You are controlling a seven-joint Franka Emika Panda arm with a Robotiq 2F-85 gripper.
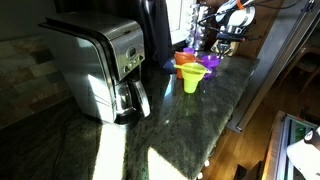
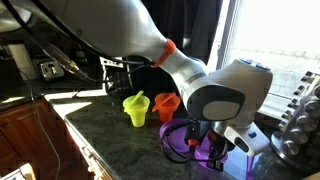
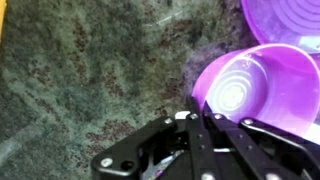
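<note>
A purple cup (image 3: 270,90) fills the right of the wrist view, its open mouth facing the camera. My gripper is shut, with its fingertips right at the cup's near-left rim. Whether the thin rim lies between them cannot be made out. In exterior view 1 the gripper (image 1: 222,45) is at the far end of the counter, close to the purple ware (image 1: 210,61). From the other side, the arm's white wrist (image 2: 230,105) hides much of the purple ware (image 2: 178,139).
A yellow-green cup (image 1: 191,78) and an orange cup (image 1: 183,60) stand near the purple ware. Another round purple piece (image 3: 285,18) lies beyond the cup. A coffee maker (image 1: 105,65) stands nearer exterior camera 1. Between these, much of the dark counter (image 1: 180,125) is bare.
</note>
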